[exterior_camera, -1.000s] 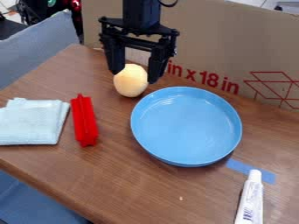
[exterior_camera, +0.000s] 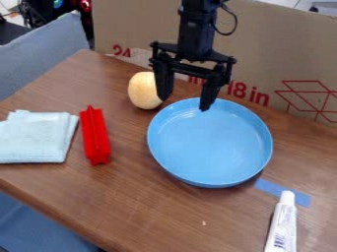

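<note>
My black gripper hangs open over the back edge of a light blue plate, with nothing seen between its fingers. Just behind and left of the plate sits a pale yellow round object, beside the gripper's left finger. A red elongated item lies left of the plate, and a folded pale blue cloth lies at the far left. A white tube lies at the front right.
A cardboard panel with red printing stands along the back. Blue tape is on the wooden table by the tube. The front middle of the table is clear.
The gripper has shifted to the right, toward the plate, from above the yellow object. The objects on the table look unmoved.
</note>
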